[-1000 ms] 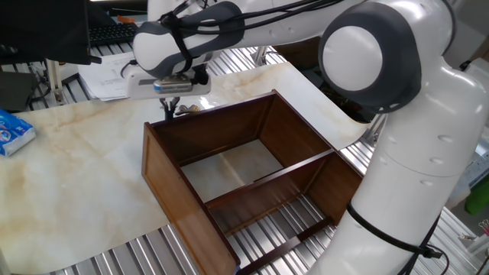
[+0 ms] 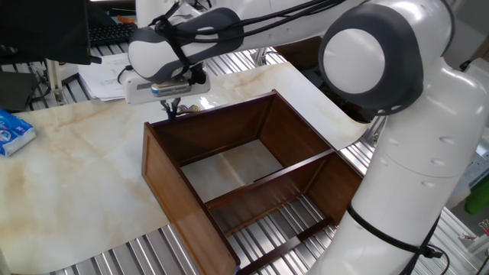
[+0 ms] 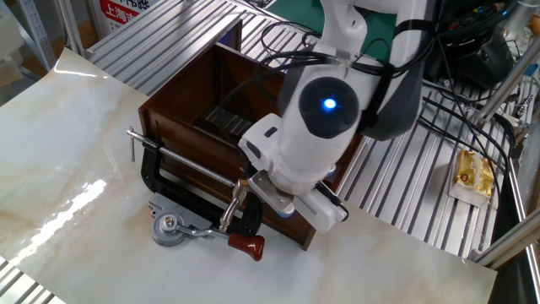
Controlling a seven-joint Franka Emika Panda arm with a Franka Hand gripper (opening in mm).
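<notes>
A brown wooden box frame (image 2: pixel 174 177), split by a crosspiece, lies with its open side up, partly on the marbled board and partly on slatted metal. Against its outer side in exterior view 2 rests a black clamp frame (image 3: pixel 157 173) with a silver rod, plus a crank with a red-brown handle (image 3: pixel 246 246). My gripper (image 2: pixel 172 111) points down at the box's far left corner, its dark fingers close to the top edge. A brass-coloured piece (image 3: pixel 235 205) shows beside the white hand. The hand hides the fingertips in exterior view 2, and whether they touch anything is unclear.
A blue packet (image 2: pixel 14 133) lies at the board's left edge, with papers (image 2: pixel 105 79) and a keyboard behind. A small yellowish block (image 3: pixel 472 176) stands on the slats. Much of the marbled board (image 3: pixel 63 143) is bare.
Over the last second my hand has shifted slightly left and down in exterior view 1, staying near the same corner. The box has not moved.
</notes>
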